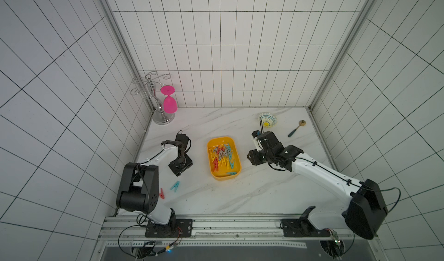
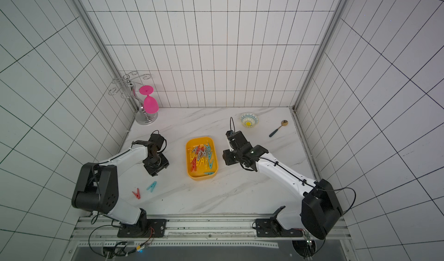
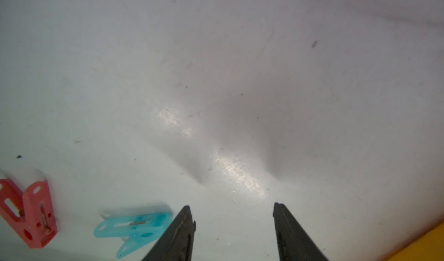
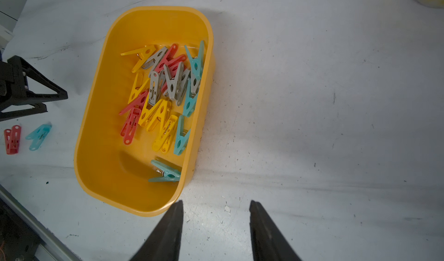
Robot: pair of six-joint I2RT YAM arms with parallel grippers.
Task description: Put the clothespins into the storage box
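The yellow storage box (image 4: 87, 168) stands mid-table, holding several clothespins in yellow, red, grey and teal. Outside it, left of the box, a red clothespin (image 3: 39, 217) and a light-blue clothespin (image 3: 129, 228) lie on the table near its front. My left gripper is open and empty; in its wrist view the blue pin sits just left of the left finger. In the top left view this gripper (image 1: 181, 172) is behind the loose pins, left of the box. My right gripper has its fingers apart, empty, just right of the box.
A metal stand with a pink glass (image 1: 169, 104) occupies the back left corner. A patterned bowl (image 2: 249, 119) and a spoon (image 2: 278, 128) lie at the back right. Bare table surrounds the box, with both arms flanking it.
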